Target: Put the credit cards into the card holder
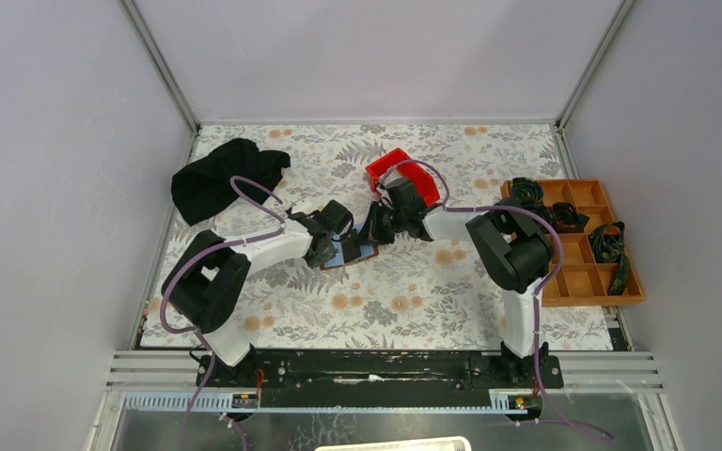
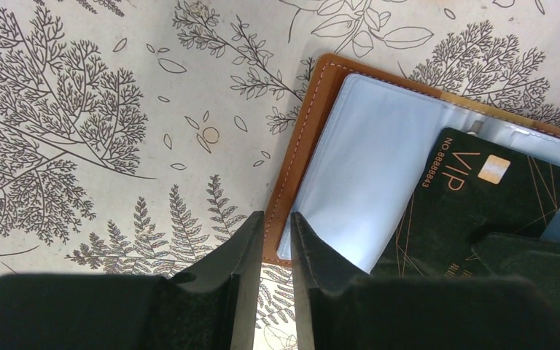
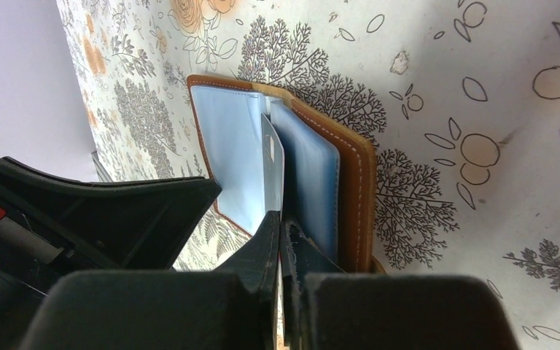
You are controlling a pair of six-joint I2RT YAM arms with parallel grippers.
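Observation:
The open card holder point(image 1: 334, 258), brown with pale blue sleeves, lies mid-table. In the left wrist view a black VIP card point(image 2: 481, 197) lies over its sleeves; in the right wrist view its pale edge point(image 3: 273, 160) runs along the middle. My left gripper is at the holder's left edge point(image 2: 302, 124), fingertips slightly apart, part open. My right gripper is shut at the card's edge; whether it pinches the card is hard to tell.
A red tray point(image 1: 387, 162) stands behind the right arm, a black cloth point(image 1: 211, 183) lies back left, and a wooden compartment box point(image 1: 588, 282) with dark straps sits at the right. The front table is clear.

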